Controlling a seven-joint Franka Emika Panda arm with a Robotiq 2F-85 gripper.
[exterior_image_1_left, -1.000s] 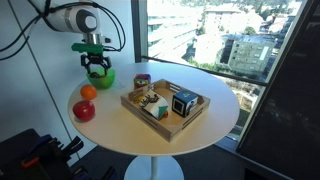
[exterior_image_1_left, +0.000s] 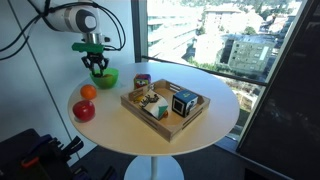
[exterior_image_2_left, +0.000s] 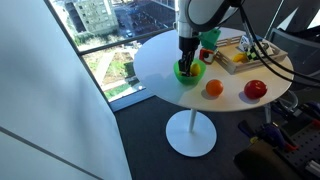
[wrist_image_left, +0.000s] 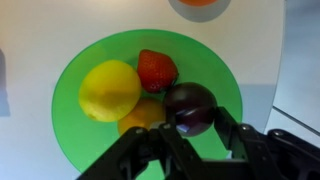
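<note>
A green bowl (wrist_image_left: 72, 122) holds a yellow fruit (wrist_image_left: 108, 90), a red strawberry-like fruit (wrist_image_left: 156, 70), an orange-coloured fruit (wrist_image_left: 143, 113) and a dark purple round fruit (wrist_image_left: 190, 100). Reaching down into the bowl, my gripper has its fingers apart, one on each side of the near part of the purple fruit. Whether they press on it cannot be made out. In exterior view 1 the gripper (exterior_image_1_left: 97, 72) is at the bowl (exterior_image_1_left: 109, 77) on the table's far left, its fingertips partly hidden.
An orange (exterior_image_1_left: 89, 92) and a larger red fruit (exterior_image_1_left: 84, 110) lie on the white table (exterior_image_1_left: 125, 138) in front of the bowl. A wooden tray (exterior_image_1_left: 178, 131) with several items stands mid-table, a small reddish item (exterior_image_1_left: 142, 80) behind it. The table's right side is clear.
The arm and gripper stay at the bowl, with at most a very slight shift. The fruit outside the bowl and the tray have not moved.
</note>
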